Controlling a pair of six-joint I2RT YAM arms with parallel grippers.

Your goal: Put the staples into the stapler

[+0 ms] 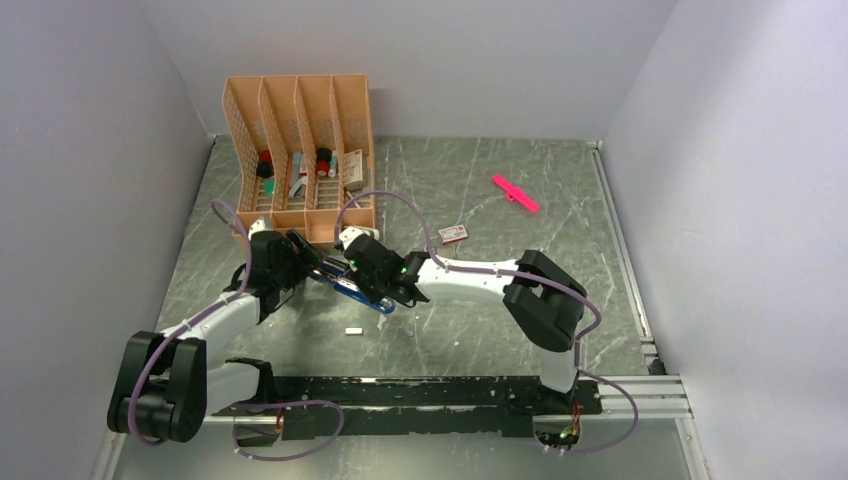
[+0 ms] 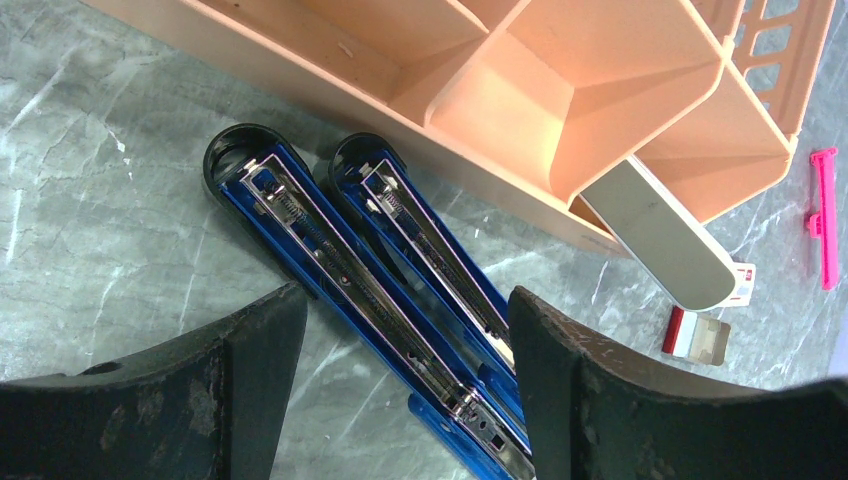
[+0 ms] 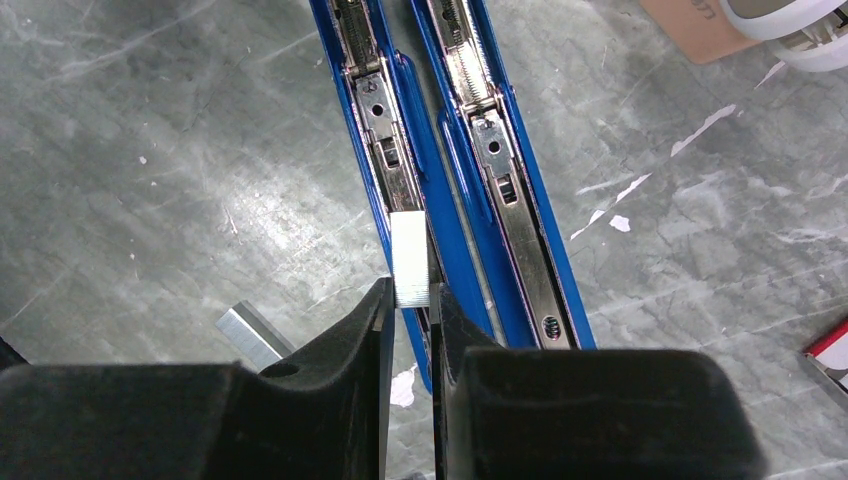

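Observation:
Two blue stapler bodies lie side by side with their metal channels exposed, the first stapler (image 3: pixel 385 150) and the second stapler (image 3: pixel 510 185) in the right wrist view. My right gripper is shut on a silvery staple strip (image 3: pixel 408 250), which juts forward over the first stapler's channel. Whether strip and channel touch, I cannot tell. In the left wrist view, my left gripper stands open, its fingers on either side of the two staplers, whose black ends point toward the organizer. Another staple strip (image 1: pixel 354 331) rests on the table in front.
An orange organizer (image 1: pixel 290 222) with several small items stands right behind the staplers. A staple box (image 1: pixel 453 234) and a pink object (image 1: pixel 515 193) lie farther right. Much of the table's right side is bare.

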